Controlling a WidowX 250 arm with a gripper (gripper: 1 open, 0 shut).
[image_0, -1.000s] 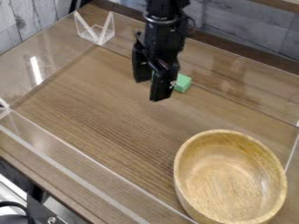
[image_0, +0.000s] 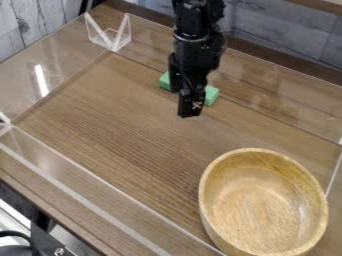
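Note:
A black robot arm reaches down from the top of the camera view, ending in a gripper (image_0: 187, 100) that is over a green object (image_0: 210, 94) on the wooden table (image_0: 107, 150). The green object shows on both sides of the gripper and is partly hidden behind it. The fingers are small and dark; whether anything is between them cannot be told.
A large empty wooden bowl (image_0: 261, 210) fills the lower right. A clear plastic V-shaped item (image_0: 110, 35) stands at the upper left. Cables lie off the table at the bottom left. The left and middle of the table are clear.
The gripper has moved slightly to the right in the view, and still overlaps the green object, more of which shows on its left. The bowl has not moved.

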